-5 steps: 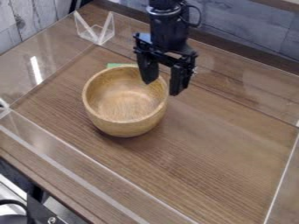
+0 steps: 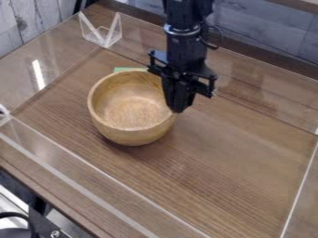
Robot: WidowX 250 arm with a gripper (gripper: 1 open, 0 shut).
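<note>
A tan bowl lies left of centre on the wooden table. My black gripper is low at the bowl's right rim, with its fingers close together on that rim. A small green object shows behind the bowl, partly hidden by it.
The right half and front of the table are clear. The table's left and back edges show, with a light grey wall beyond and a cable at the lower left corner.
My gripper has come lower, and its fingers have moved from spread apart to close together at the bowl's right rim. The bowl looks nearly unmoved.
</note>
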